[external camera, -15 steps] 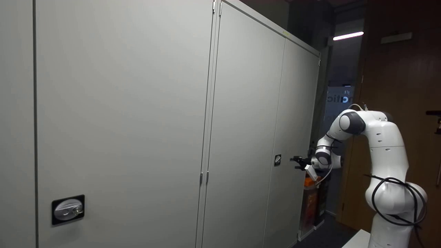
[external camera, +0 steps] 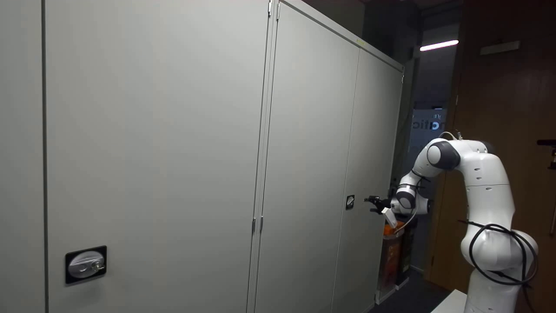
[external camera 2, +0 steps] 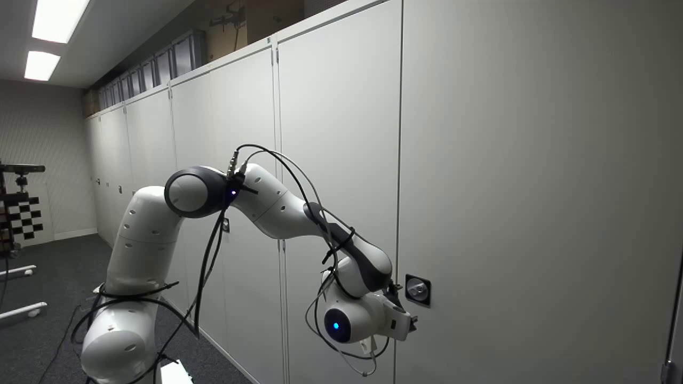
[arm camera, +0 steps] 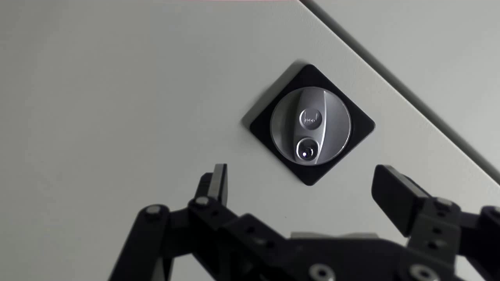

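Note:
A round silver turn-handle (arm camera: pixel 310 124) with a keyhole at one end sits in a square black plate on a pale cabinet door (arm camera: pixel 117 107). In the wrist view its raised grip runs nearly upright. My gripper is open, its two black fingers spread wide below the handle in that view, with nothing between them. Exterior view 1 shows the gripper (external camera: pixel 369 204) just right of the same handle (external camera: pixel 350 202), apart from it. In exterior view 2 the handle (external camera 2: pixel 418 290) is visible beside my wrist, where the fingers are mostly hidden.
The cabinet doors look shut, and a dark seam (arm camera: pixel 398 84) runs beside the handle. Another handle (external camera: pixel 86 265) is on a nearer door. Orange-topped bins (external camera: pixel 391 255) stand below the gripper. Cables (external camera 2: pixel 314 192) hang loosely along my arm.
The gripper has shifted very slightly toward the cabinet door. The handle and the doors look the same.

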